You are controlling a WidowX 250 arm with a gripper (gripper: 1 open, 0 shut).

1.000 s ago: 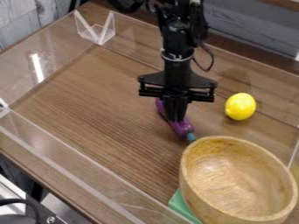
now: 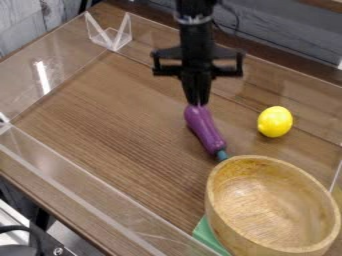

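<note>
My black gripper (image 2: 198, 80) hangs above a purple eggplant (image 2: 203, 128) with a teal stem, which lies on the wooden table in the middle right. The gripper is blurred; it appears shut, with nothing visible held, and sits clear of the eggplant, higher in the view.
A yellow lemon-like object (image 2: 275, 121) lies right of the eggplant. A wooden bowl (image 2: 267, 210) fills the lower right, with a green item (image 2: 210, 236) under it. Clear plastic corner pieces stand at the left edges. The table's left and middle are free.
The gripper has moved up and away from the eggplant, which now shows fully and lies in about the same place.
</note>
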